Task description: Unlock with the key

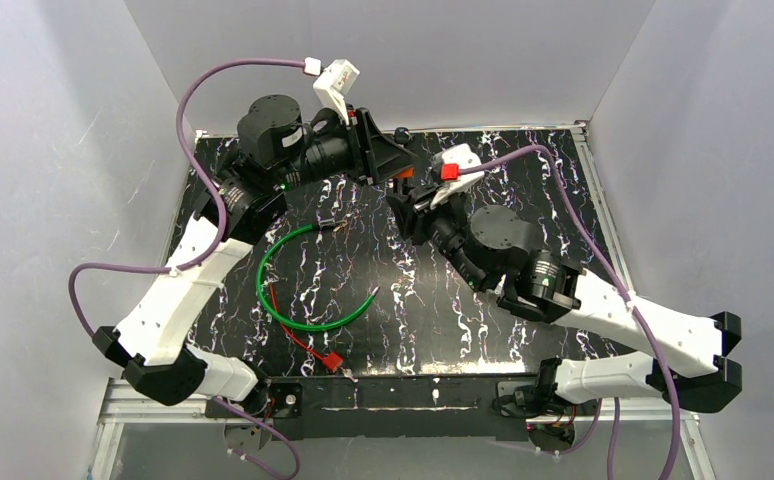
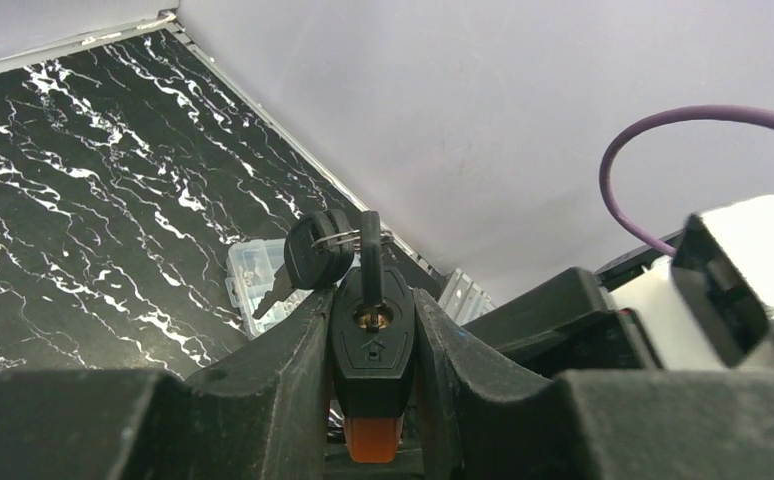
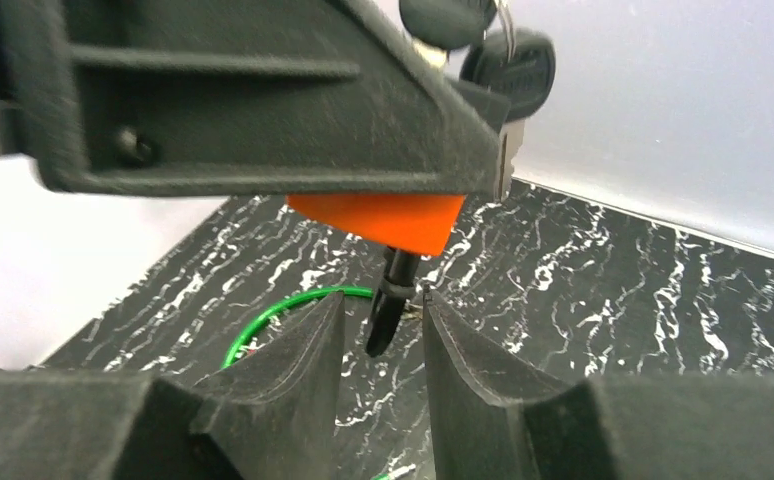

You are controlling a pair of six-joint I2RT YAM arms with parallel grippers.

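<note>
In the left wrist view my left gripper is shut on the orange and black padlock [image 2: 373, 435], which is held off the table. A black-headed key [image 2: 371, 262] stands over the lock's brass keyhole and appears to be in it. A second key [image 2: 315, 250] hangs beside it on the ring. Seen from the right wrist, the dark shackle [image 3: 393, 300] points down below the orange body. My right gripper is partly open around the shackle's lower end, with gaps on both sides. From the top, both grippers meet near the table's upper middle.
A green cable [image 1: 262, 280] lies curled on the black marbled table, near a red cable with a red block [image 1: 332, 361]. A clear plastic box [image 2: 253, 270] stands beyond the padlock in the left wrist view. Grey walls enclose the table.
</note>
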